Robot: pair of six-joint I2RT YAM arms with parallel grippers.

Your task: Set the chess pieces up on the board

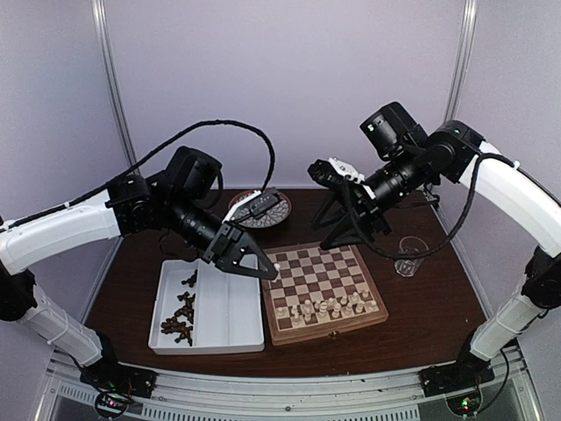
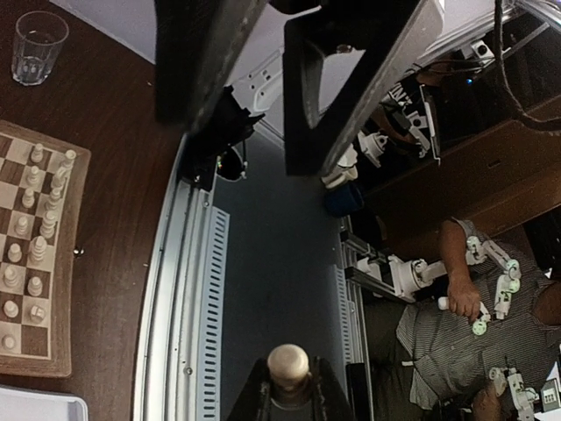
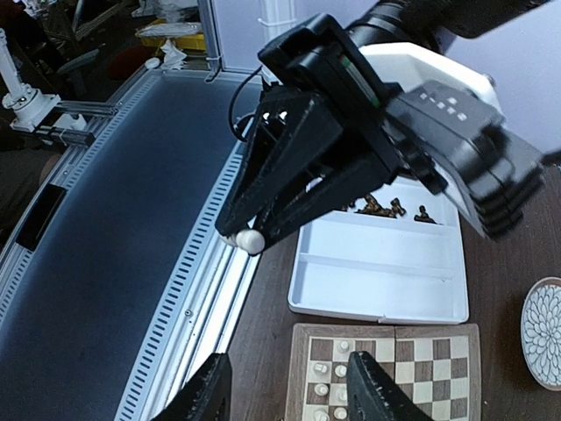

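Note:
My left gripper [image 1: 272, 270] is raised above the left part of the chessboard [image 1: 279, 332], shut on a chess piece [image 2: 289, 363]. Only the pale rounded end of that piece shows between the fingertips; the right wrist view shows it too [image 3: 251, 241]. Up and to the right, my right gripper stands open and empty, its fingers [image 3: 206, 390] wide apart. Two rows of pale chessmen [image 1: 336, 309] line the near side of the board, while the rest of it looks bare where visible. Dark pieces [image 1: 180, 323] lie heaped in the left compartment of the white tray [image 1: 248, 329].
Behind the tray is a patterned bowl [image 3: 548, 329], partly covered by the left arm in the top view. A clear glass [image 1: 409, 256] stands right of the board. In the top view, the grippers are apart, the left at the board's left edge and the right at its far edge. Right of the board, the table is clear except for a glass.

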